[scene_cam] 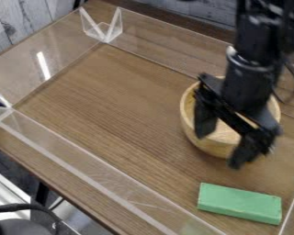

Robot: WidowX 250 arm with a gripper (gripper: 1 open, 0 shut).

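My gripper (226, 138) is low over the round wooden bowl (193, 115) on the right of the table, its two black fingers spread open and pointing down, blurred by motion. The arm above it covers much of the bowl. A green block (239, 203) lies on the table at the lower right, in front of the bowl and apart from it. Whether anything is inside the bowl is hidden.
The wooden table (88, 119) has clear room across its left and middle. Transparent panels or strips run along its left and back edges. A dark cable or object sits at the lower left edge.
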